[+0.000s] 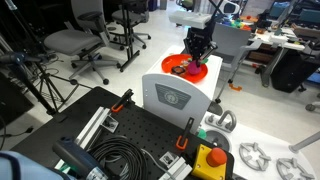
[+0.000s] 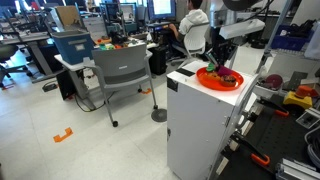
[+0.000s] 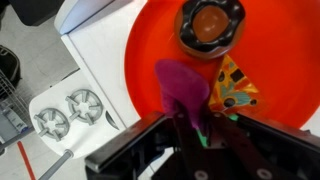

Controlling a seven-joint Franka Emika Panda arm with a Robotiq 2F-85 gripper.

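Observation:
A red-orange plate lies on the white top of a cabinet. On it are a brown ring-shaped donut, a toy pizza slice and something green, mostly hidden under my fingers. My gripper is low over the plate, shut on a purple object that sticks out beyond the fingers; its full shape is hidden. In exterior view 1 the purple object appears just below the gripper, over the plate. Whether it touches the plate cannot be told.
A white stove top with burners lies beside and below the cabinet. A tap and a yellow block with a red top stand nearer the front. An office chair stands behind the cabinet.

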